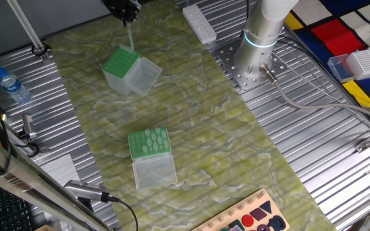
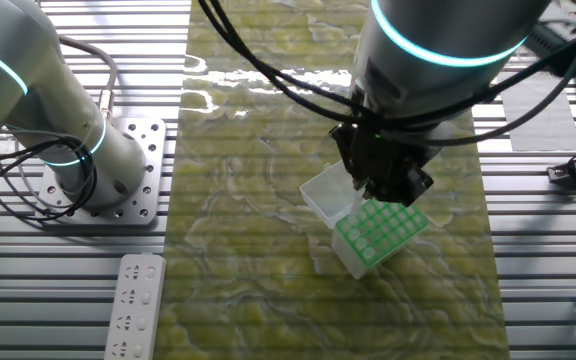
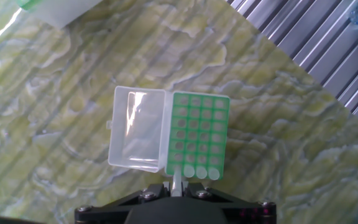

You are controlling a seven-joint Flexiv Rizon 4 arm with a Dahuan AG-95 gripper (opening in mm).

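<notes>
My gripper is shut on a slim, pale, translucent tube (image 1: pixel 131 37), which hangs down in exterior view 1. Below it stands a tall rack box with a green perforated top (image 1: pixel 122 61) and its clear lid (image 1: pixel 142 77) folded open. In the wrist view the held tube's end lies at a corner of the green grid (image 3: pixel 192 134). Three pale tube caps (image 3: pixel 201 173) fill the rest of that edge row; the other holes look empty. Whether the tube has entered the corner hole cannot be told.
A second green rack (image 1: pixel 149 142) with several capped tubes and an open lid (image 1: pixel 154 172) stands farther down the mat. A wooden shape board (image 1: pixel 243 218), a water bottle (image 1: pixel 13 85) and a power strip (image 1: pixel 199 24) lie around it. Mat between the racks is clear.
</notes>
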